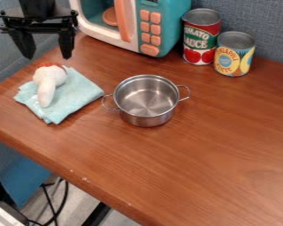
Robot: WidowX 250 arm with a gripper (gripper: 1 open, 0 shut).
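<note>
The black gripper (46, 46) hangs at the top left with its two fingers apart and nothing visible between them. Below it, a white plush toy with a red top (49, 81) lies on a folded pale blue cloth (75, 101). To the right of the cloth stands an empty steel pot (147, 108) with two side handles.
A teal toy microwave (162, 31) stands at the back. Beside it are a tomato sauce can (201, 37) and a yellow can (233, 56). The wooden table (203, 150) is clear at right and front. Cables hang past the left edge.
</note>
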